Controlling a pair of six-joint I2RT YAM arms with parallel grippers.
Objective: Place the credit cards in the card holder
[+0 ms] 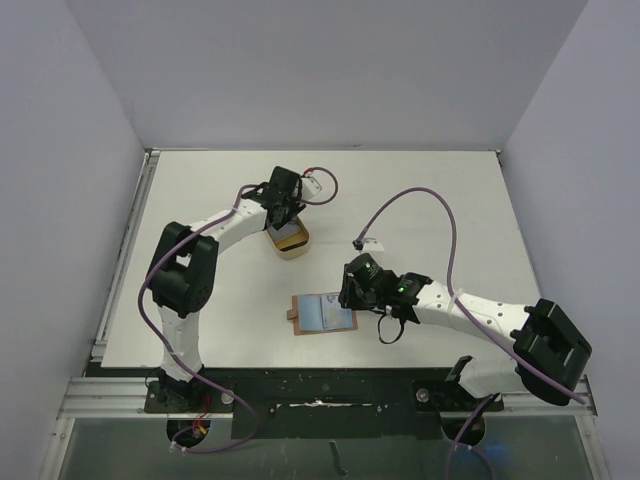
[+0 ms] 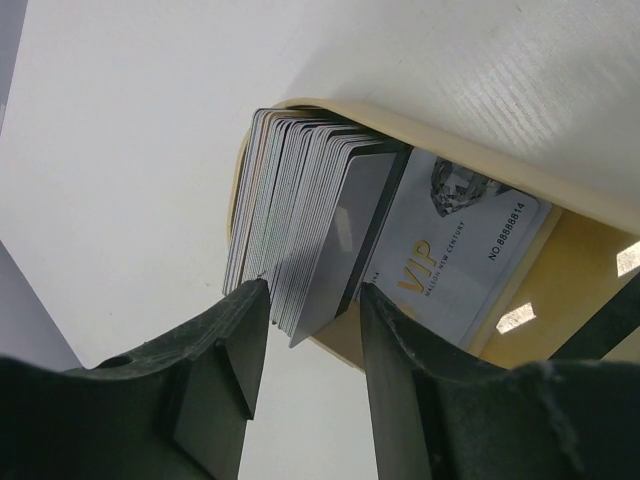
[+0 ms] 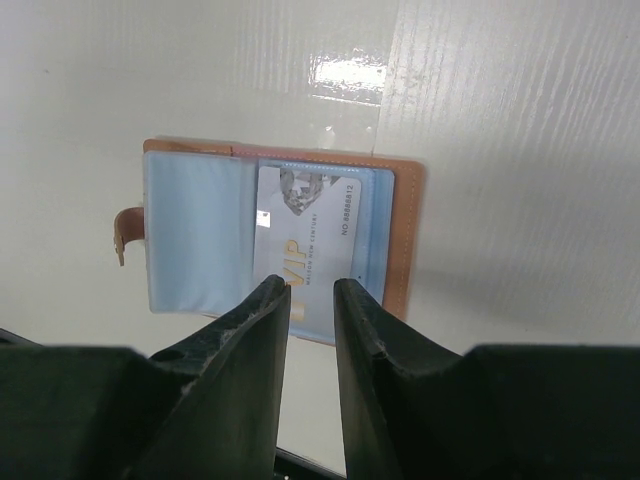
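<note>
A stack of credit cards (image 2: 300, 210) leans on edge inside a tan box, seen in the left wrist view. One VIP card (image 2: 450, 240) lies flat in the box beside that stack. My left gripper is part open at the stack's near end, its fingers apart around the end of the front card; no grip on it shows. The card holder (image 3: 400, 230) lies unfolded on the table, brown outside with clear bluish sleeves. A VIP card (image 3: 310, 230) shows in its right half. Over that card's near edge, my right gripper stands part open with nothing visibly held.
The tan box (image 1: 293, 251) stands at the back left of the white table. A strap tab (image 3: 128, 228) sticks out from the holder's left side. Bare table (image 1: 440, 240) stretches to the right and behind the right arm.
</note>
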